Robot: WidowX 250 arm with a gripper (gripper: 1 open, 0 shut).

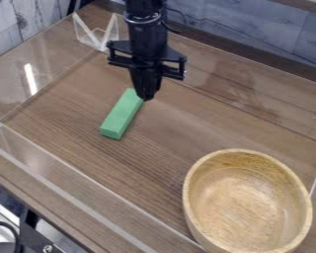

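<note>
A black gripper [146,81] on its arm reaches down from the top of the camera view, its tip just above and beside the upper end of a green rectangular block [121,114] lying on the wooden table. Whether the fingers are open or shut is hard to make out.
A large round tan bowl [247,203] sits at the lower right. A clear plastic item is at the back left. The wooden table [213,119] is otherwise bare across the middle and right. Black cables lie off the table's lower left edge.
</note>
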